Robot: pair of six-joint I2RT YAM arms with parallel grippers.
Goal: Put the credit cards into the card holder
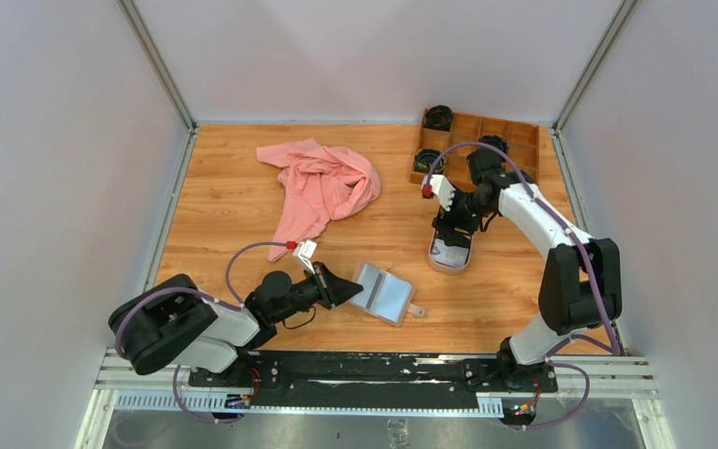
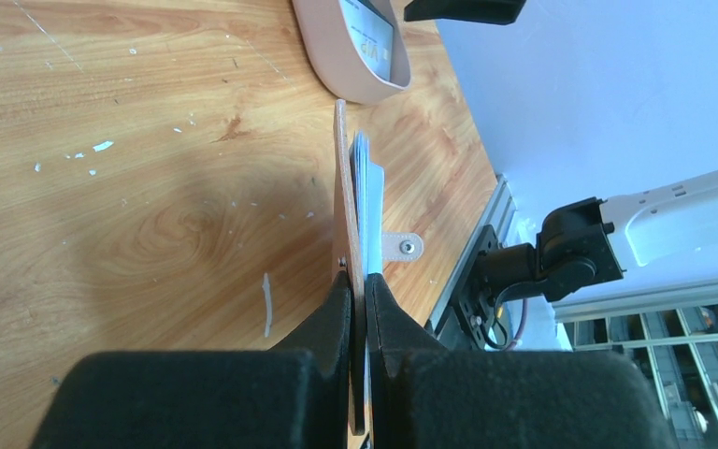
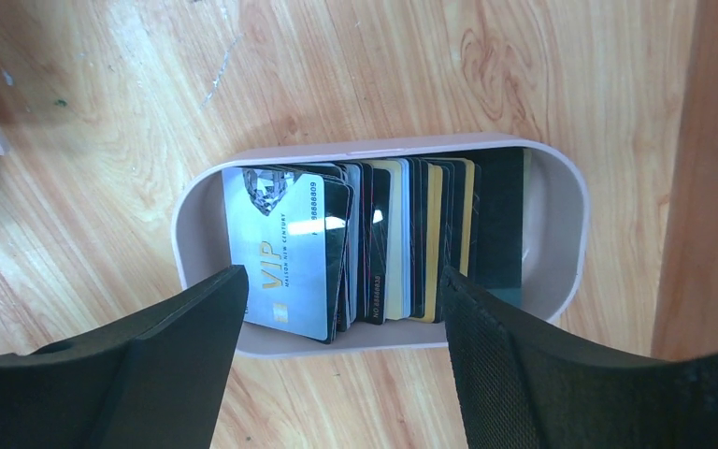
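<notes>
The card holder (image 1: pixel 383 294) is held up above the front middle of the table; in the left wrist view its thin tan edge (image 2: pixel 346 187) sits between the fingertips of my shut left gripper. A pale oval box (image 3: pixel 568 234) holds a row of stacked credit cards, a white VIP card (image 3: pixel 276 253) at one end and black, gold and silver ones beside it. My right gripper is open above this box, its fingertips apart over the cards with nothing held.
A wooden compartment tray (image 1: pixel 491 126) with black coiled items stands at the back right. A pink cloth (image 1: pixel 323 187) lies at the back left. The table between cloth and box is clear.
</notes>
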